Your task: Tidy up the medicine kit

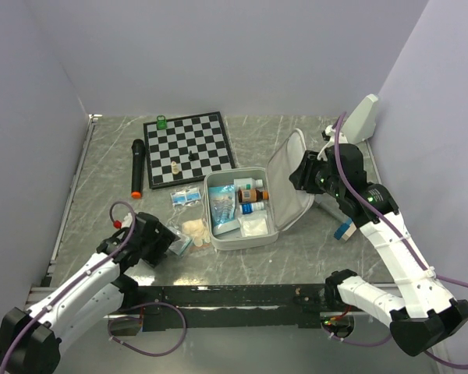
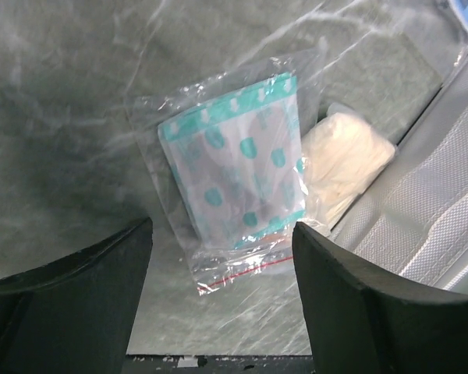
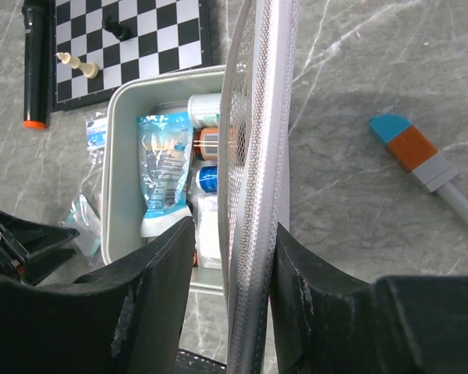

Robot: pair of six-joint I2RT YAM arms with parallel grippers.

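The open medicine kit holds a blue pouch, bottles and a white packet. My left gripper hangs open over a bagged teal-and-white packet beside a bag of beige items; in the left wrist view its fingers flank the packet's near edge, empty between. My right gripper is at the raised lid; in the right wrist view the lid's edge runs between its part-open fingers, and contact cannot be told.
A chessboard and a black microphone lie behind. A blue packet lies left of the kit. A brush-like tool lies right of it. The front table to the right is mostly clear.
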